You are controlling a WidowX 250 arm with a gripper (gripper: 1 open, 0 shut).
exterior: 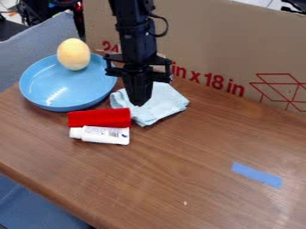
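My black gripper [139, 97] is shut, its tip over a light blue folded cloth [167, 106]; I see nothing held between the fingers. Below and left of it lie a red block-like object [99, 117] and a white tube [99, 134], side by side and touching. A blue plate [48, 88] sits at the left, with a pale yellow egg-shaped object [73, 55] at its back.
A large cardboard box [227, 54] stands along the back. The wooden table [180, 179] is clear at the front and right, apart from a strip of blue tape [257, 175]. Its left edge borders a blue-grey area.
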